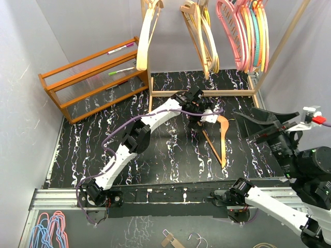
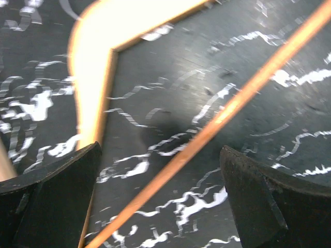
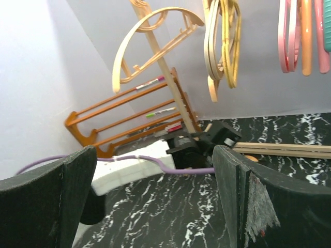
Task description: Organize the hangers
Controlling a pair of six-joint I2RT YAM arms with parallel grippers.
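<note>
On the dark marbled floor lies a wooden hanger, its bar slanting beside it. My left gripper hangs low over it; in the left wrist view the open fingers straddle the slanting bar, with the hanger's broad shoulder to the upper left. My right gripper is raised at the right, open and empty, facing the rack. Hanging above are wooden hangers, a pale hanger and several coloured hangers.
A wooden shelf with markers stands at the back left, and the rack's base bar crosses the floor behind my left gripper. Blue and pink hangers and other hangers lie in front at the bottom edge.
</note>
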